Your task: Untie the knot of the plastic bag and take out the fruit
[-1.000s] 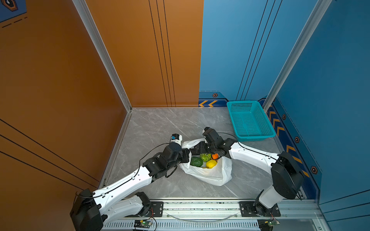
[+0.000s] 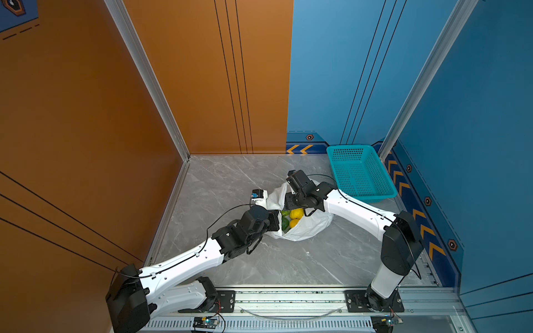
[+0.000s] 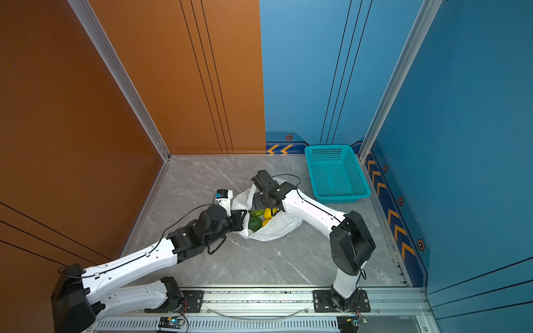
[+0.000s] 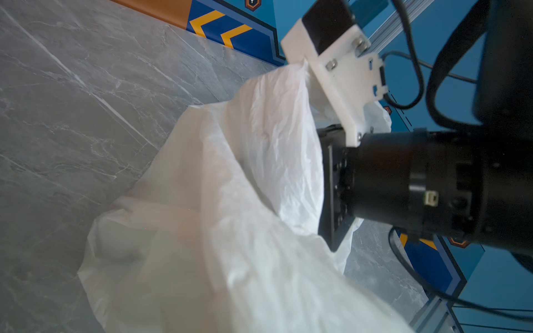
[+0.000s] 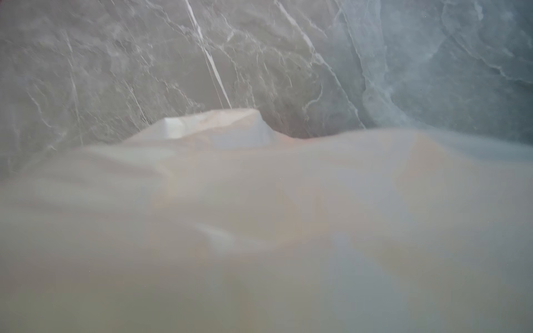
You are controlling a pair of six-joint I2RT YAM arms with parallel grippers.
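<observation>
The white plastic bag [image 2: 312, 226] lies open at the table's middle, with yellow fruit [image 2: 296, 214] and green fruit [image 3: 255, 223] inside. My left gripper [image 2: 275, 217] is at the bag's left rim, its fingertips hidden among plastic. My right gripper [image 2: 287, 198] reaches into the back of the bag beside it; its body shows behind white folds in the left wrist view, and its fingers are hidden. In the right wrist view, blurred plastic [image 5: 266, 222] fills the lower half.
An empty teal basket [image 2: 359, 171] stands at the back right, close behind the bag. The grey table [image 2: 211, 177] is clear to the left and in front.
Both grippers and the bag have moved toward the back of the table, the right one most. Less of the fruit shows from the top left.
</observation>
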